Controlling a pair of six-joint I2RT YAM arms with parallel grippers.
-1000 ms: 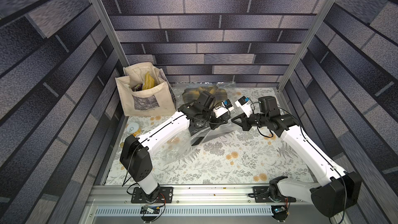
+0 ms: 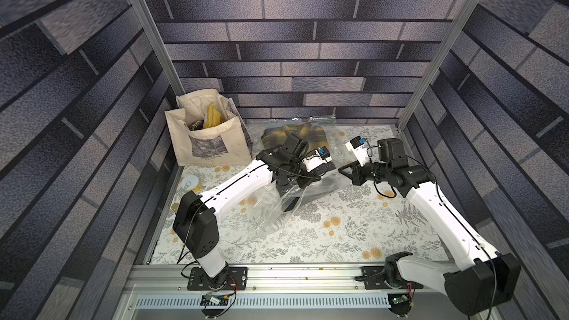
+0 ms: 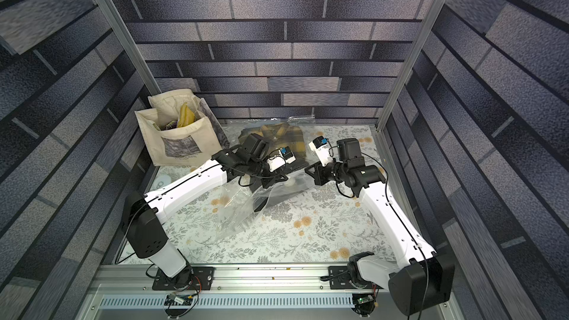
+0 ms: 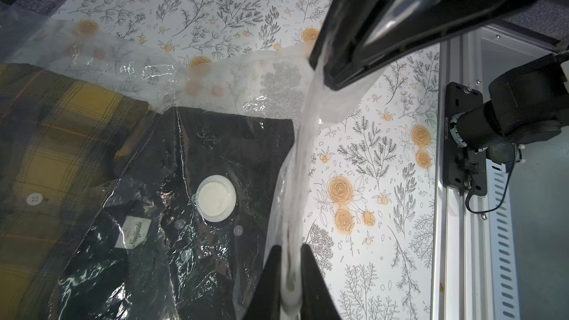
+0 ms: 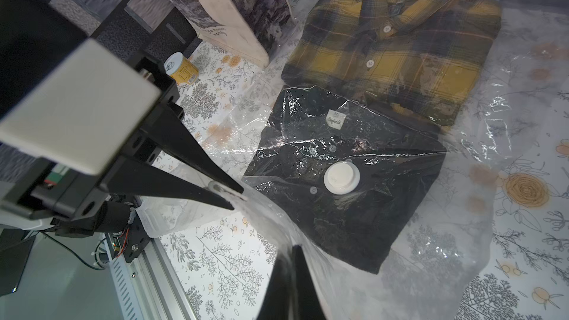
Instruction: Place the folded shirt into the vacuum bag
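Inside the clear vacuum bag [image 5: 456, 260] lies the folded shirt [image 5: 379, 53], plaid at the collar end and dark at the near end. A round white valve [image 5: 342, 176] shows on the bag over the dark part. My left gripper is shut on the bag's edge, and a small clear piece shows between its tips in the right wrist view. Bag film runs to the tips of my right gripper, which is shut on that same edge. The film stretches between both grippers, raised off the table. In the top left view the left arm hides part of the shirt.
A cream tote bag [image 2: 207, 142] holding something yellow stands at the back left. Near it, a small yellow tin [image 5: 182, 68] sits on the table. The floral table [image 2: 355, 225] is clear at the front and right.
My right gripper has moved slightly to the right. The bag's near left corner has shifted right and a little toward the front, while my left gripper stays almost in place.
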